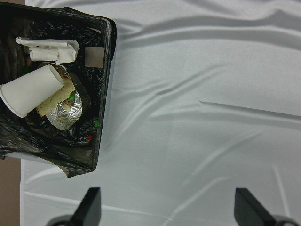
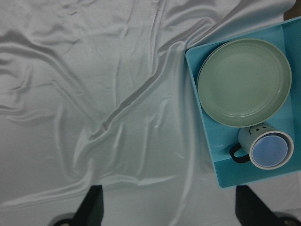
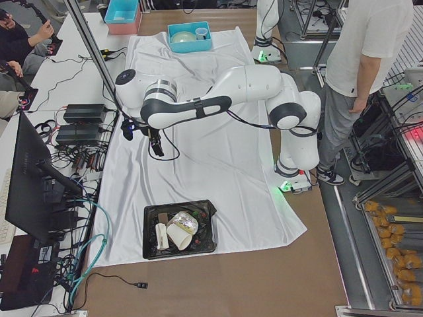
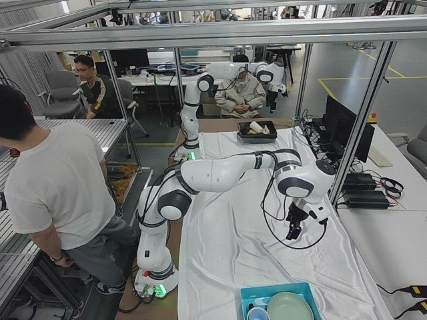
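Observation:
A black-lined bin (image 3: 149,244) holds a paper cup (image 1: 30,89), a foil-wrapped food (image 1: 66,113) and a crumpled white napkin (image 1: 49,49). My left gripper hangs open over the white cloth beside that bin. A blue tray (image 2: 218,168) holds green plates (image 2: 242,82) and a mug (image 2: 265,148), with a blue cup inside it. My right gripper is open above the cloth beside this tray, nothing between its fingers.
The white cloth (image 3: 198,158) between bin and tray is clear. A monitor (image 3: 33,185), cables and black boxes line one side. A person (image 3: 357,59) stands on the other side, and a metal frame runs around the table.

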